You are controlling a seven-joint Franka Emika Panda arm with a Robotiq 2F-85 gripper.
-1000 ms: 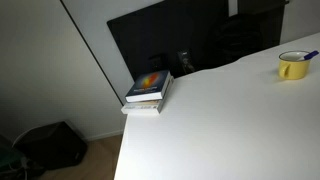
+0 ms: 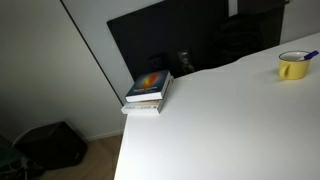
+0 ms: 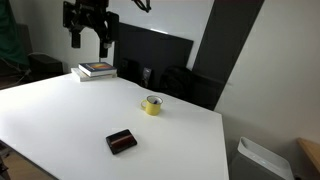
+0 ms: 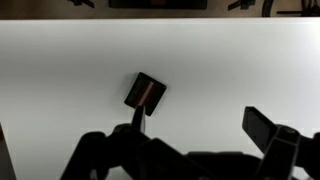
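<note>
My gripper stands open in the wrist view, its dark fingers wide apart with bare white table between them. A small black case with a reddish-brown stripe [image 4: 147, 92] lies on the table, just beyond the left fingertip in that view. In exterior view 2 the gripper [image 3: 90, 46] hangs high above the far left part of the table, well clear of the black case [image 3: 121, 141] near the front edge. A yellow mug [image 2: 293, 67] stands upright with a purple-blue handle [image 2: 310, 55] sticking out of it.
Two stacked books [image 2: 148, 87] lie at the table's far left corner; they also show in exterior view 2 [image 3: 97, 70]. A dark panel [image 2: 165, 38] stands behind the table. A white bin [image 3: 262, 158] sits off the right side. Much of the white tabletop [image 2: 210, 125] is clear.
</note>
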